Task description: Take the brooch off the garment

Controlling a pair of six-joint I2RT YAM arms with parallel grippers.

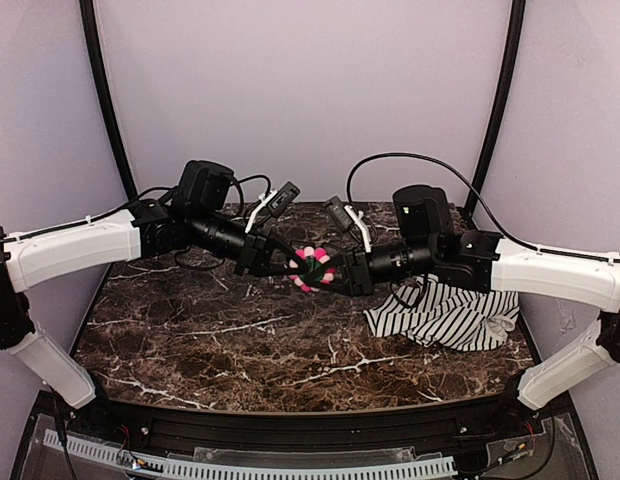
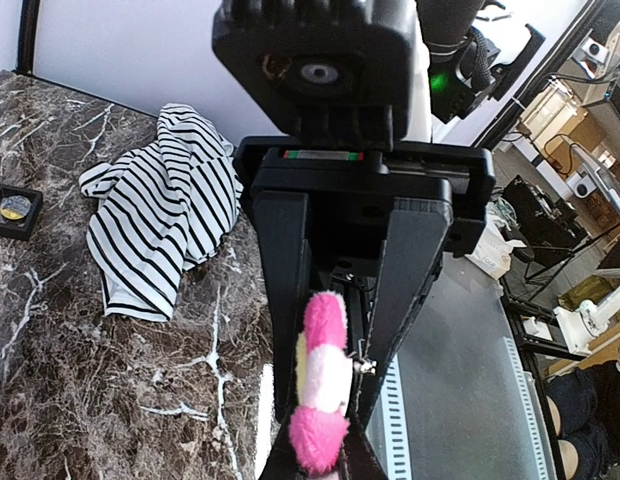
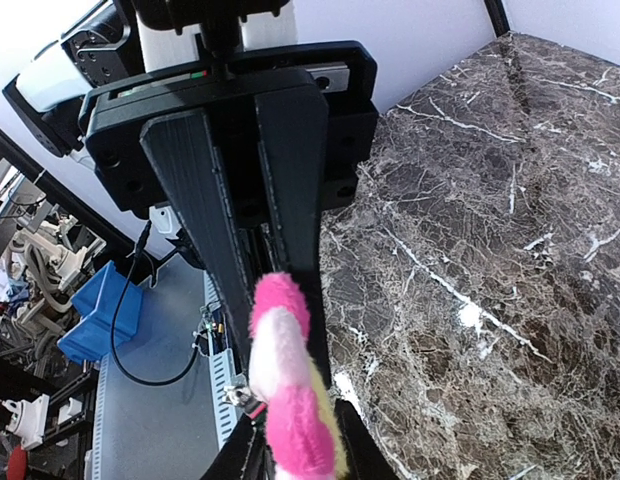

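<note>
A fluffy pink and white flower brooch is held in the air between my left gripper and my right gripper, both shut on it from opposite sides. In the left wrist view the brooch shows edge-on, with a small metal clasp at its side; the right wrist view shows it likewise, pale yellow behind the petals. The striped garment lies crumpled on the right of the table, apart from the brooch.
The dark marble table is clear at the left and front. A small black square case lies near the garment in the left wrist view.
</note>
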